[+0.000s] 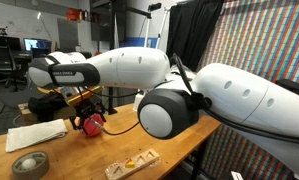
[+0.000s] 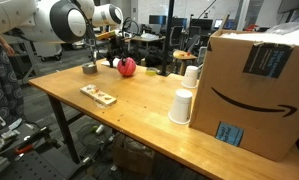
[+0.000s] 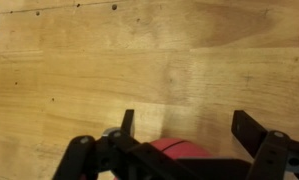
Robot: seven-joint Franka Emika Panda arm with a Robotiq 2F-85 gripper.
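Note:
A round red object (image 1: pixel 94 123), like a ball, rests on the wooden table toward its far side. In exterior view 1 my gripper (image 1: pixel 84 119) is down close to it and covers part of it. From the wrist, my gripper shows its two black fingers (image 3: pixel 127 122) standing wide apart. Bare table lies between the fingertips. The red object (image 3: pixel 179 149) appears at the bottom of the wrist view, partly hidden behind the gripper body. Whether the gripper touches it, I cannot tell.
A tape roll (image 1: pixel 31 164) and a folded white cloth (image 1: pixel 36 135) lie to the left. A pale wooden board (image 2: pixel 98 95) with small coloured bits lies nearer. White cups (image 2: pixel 180 106) and a large cardboard box (image 2: pixel 251 92) occupy the other end. The middle table is clear.

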